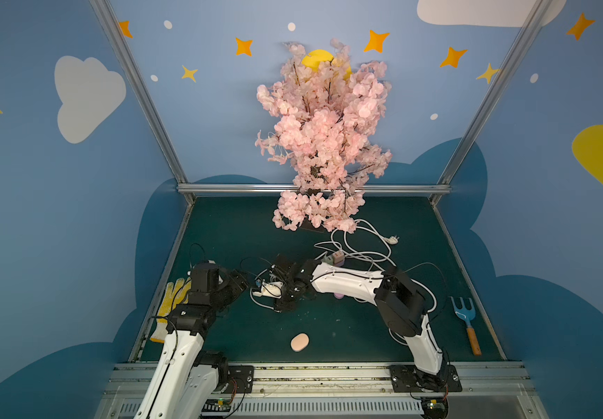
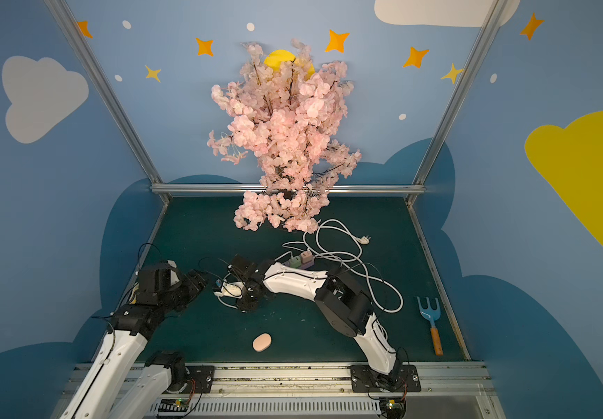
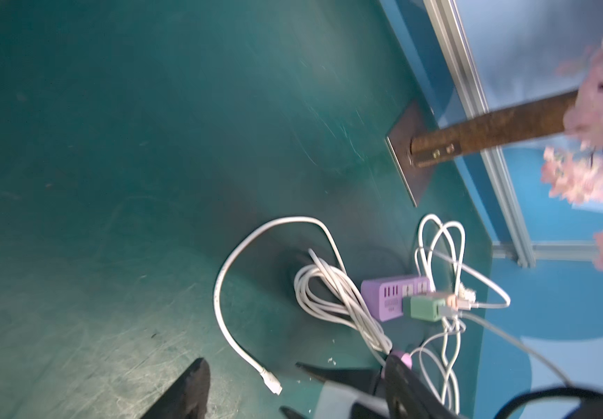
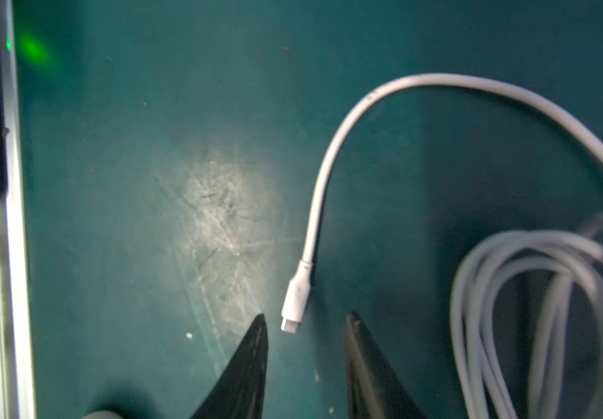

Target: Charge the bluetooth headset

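A white charging cable (image 4: 322, 174) lies loose on the table, its bare plug (image 4: 294, 296) just beyond the fingertips of my right gripper, which stands open over the table. In the left wrist view the same plug (image 3: 271, 382) lies near my left gripper, whose fingers are wide apart with nothing gripped. The tips of the right gripper reach in from the lower edge there. A small pale-pink oval object (image 1: 300, 342), perhaps the headset case, rests at the front middle, apart from both grippers.
A purple power strip (image 3: 378, 296) with a green adapter (image 3: 423, 308) sits beside the coiled cable (image 3: 336, 289). The blossom tree (image 1: 322, 132) stands at the back. A yellow glove (image 1: 164, 310) lies left, a blue fork (image 1: 464, 310) right.
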